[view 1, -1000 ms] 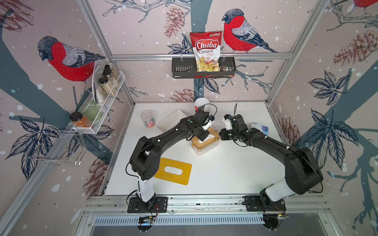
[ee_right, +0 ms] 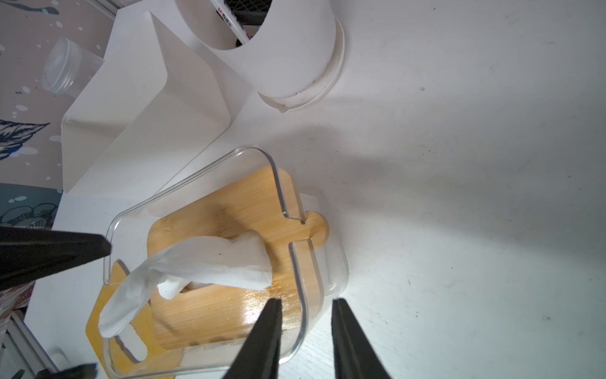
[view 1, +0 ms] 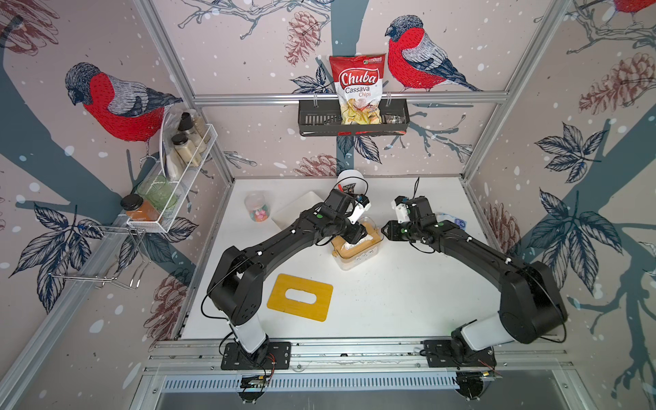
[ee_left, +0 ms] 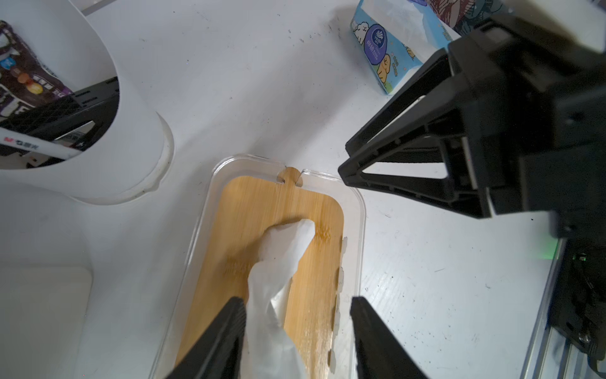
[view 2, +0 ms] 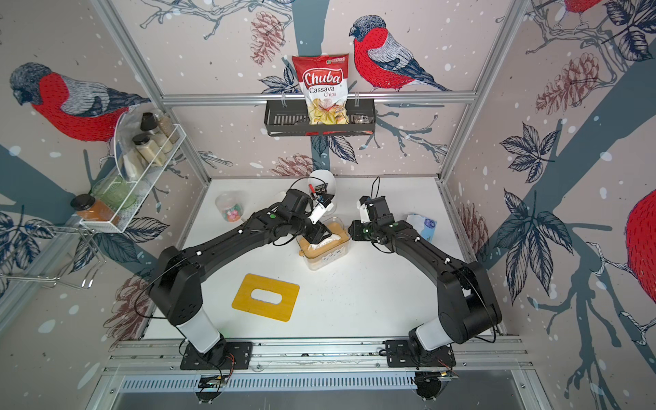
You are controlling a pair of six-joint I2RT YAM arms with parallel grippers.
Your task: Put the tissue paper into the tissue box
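Observation:
A white tissue (ee_left: 277, 271) lies crumpled along the middle of the clear box (ee_left: 356, 252), on its wooden insert. My left gripper hovers over the tissue, its two fingers apart with the tissue visible below between them. My right gripper stands at the box's right side, over the rim, fingertips apart, with no tissue between them. The yellow lid (view 1: 300, 311) with an oval slot lies flat at the front left of the table.
A blue tissue pack (ee_left: 385, 50) lies at the back right. A white holder (ee_right: 284, 63) with pens, a white tray (ee_right: 139, 120) and a candy jar (view 1: 257, 205) stand behind and left. The front right of the table is clear.
My left arm has risen and shifted slightly back over the box. My right gripper has moved slightly right and up. The box and lid look unmoved.

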